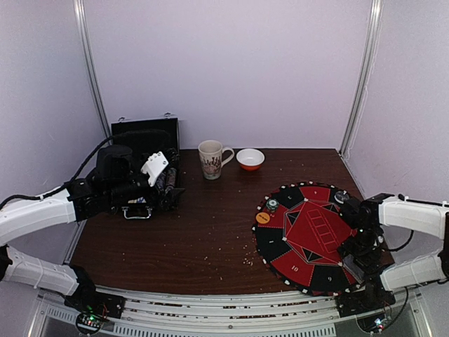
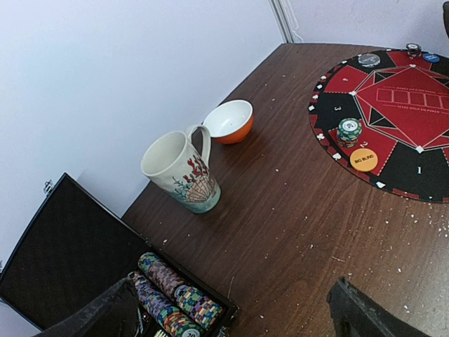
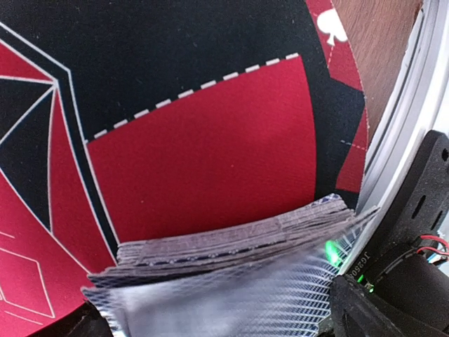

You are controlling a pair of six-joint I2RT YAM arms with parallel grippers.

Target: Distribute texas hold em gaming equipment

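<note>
On the lower right of the round red and black poker mat [image 1: 291, 263] lies a deck of cards [image 1: 354, 268], partly covered by my right gripper [image 1: 358, 254]. In the right wrist view the cards [image 3: 231, 281] are stacked unevenly, edges showing, between the spread fingers of my open right gripper. My left gripper is open over the black chip case [image 1: 144, 203], where rows of chips [image 2: 172, 298] lie. A chip stack [image 2: 349, 131] and the orange big blind disc [image 2: 364, 160] rest on the mat's left part.
A floral mug [image 1: 210, 160] and a white and orange bowl [image 1: 250, 159] stand at the back middle. A clear disc, a blue disc and another chip stack [image 2: 413, 49] sit on the mat's back right part. The table's middle is free.
</note>
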